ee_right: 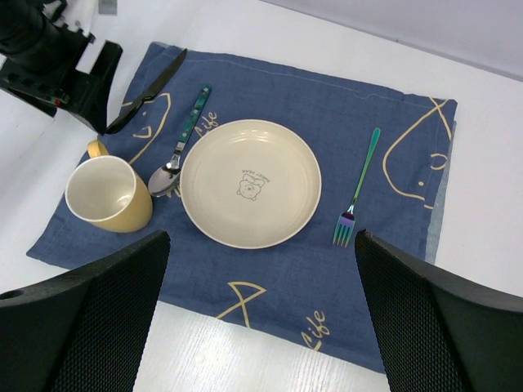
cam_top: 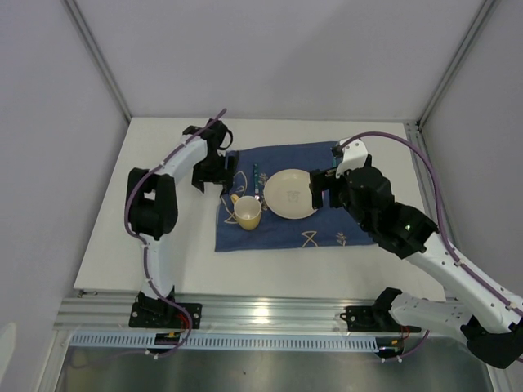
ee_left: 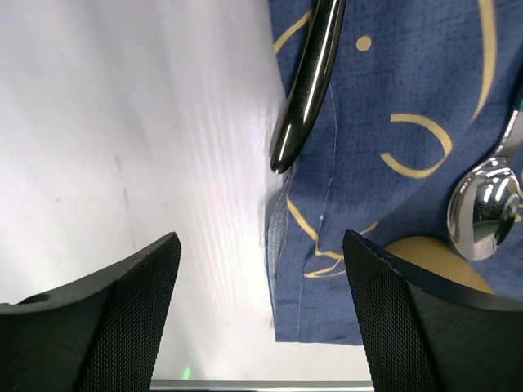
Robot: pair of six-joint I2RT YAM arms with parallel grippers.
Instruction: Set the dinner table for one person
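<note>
On a blue placemat point(cam_top: 270, 241) sit a cream plate point(ee_right: 249, 184), a fork point(ee_right: 355, 192) at its right, a spoon point(ee_left: 482, 204) at its left and a yellow mug point(ee_right: 114, 200) front left. A dark knife point(ee_left: 306, 82) lies at the placemat's left edge. My left gripper point(cam_top: 221, 175) hangs over that edge by the knife, its fingers parted with nothing between them in the left wrist view. My right gripper point(cam_top: 323, 188) is open above the plate's right side, empty.
The white table point(cam_top: 131, 245) is clear to the left and along the front. Pale walls enclose the back and sides.
</note>
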